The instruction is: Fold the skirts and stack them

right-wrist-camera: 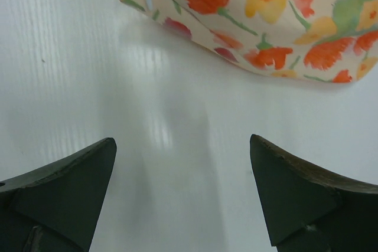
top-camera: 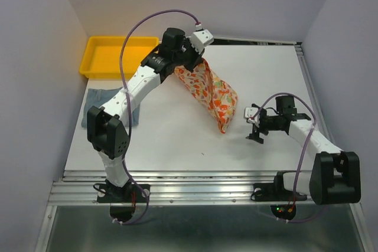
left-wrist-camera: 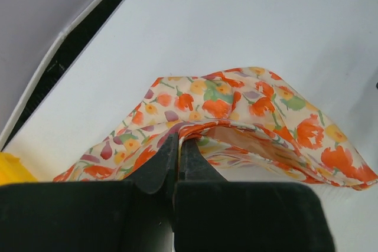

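An orange-and-cream floral skirt (top-camera: pixel 215 95) lies bunched and slanting across the middle of the table, its upper part lifted by my left gripper (top-camera: pixel 198 63). In the left wrist view the floral cloth (left-wrist-camera: pixel 236 101) runs into the fingers, and the left gripper is shut on a raised fold of it. My right gripper stands open over bare table, with no cloth between its fingers. Ahead of it lies an edge of the skirt (right-wrist-camera: pixel 266 33). A folded blue-grey garment (top-camera: pixel 97 97) rests at the left, partly covered by the left arm.
The yellow bin (top-camera: pixel 97 57) stands at the back left, close to the left arm. Free white tabletop (top-camera: pixel 260 66) shows at the back right, and the front middle is clear too. A metal rail (top-camera: pixel 189 175) borders the front edge.
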